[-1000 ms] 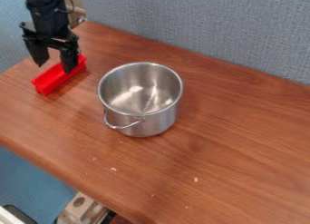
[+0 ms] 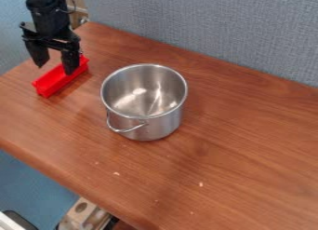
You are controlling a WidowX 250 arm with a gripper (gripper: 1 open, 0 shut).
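My black gripper [image 2: 52, 55] is at the upper left, open, its fingers hanging over a long red object [image 2: 58, 82] that lies on the wooden table near its left edge. Whether the fingers touch the red object is hard to tell from this view. A steel pot [image 2: 144, 101] with a wire handle stands upright to the right of the red object.
The wooden table [image 2: 236, 169] is clear on the right and in front of the pot. A grey textured wall [image 2: 230, 33] runs along the back. Light wooden and metal parts [image 2: 85, 215] show beside the table's lower left edge.
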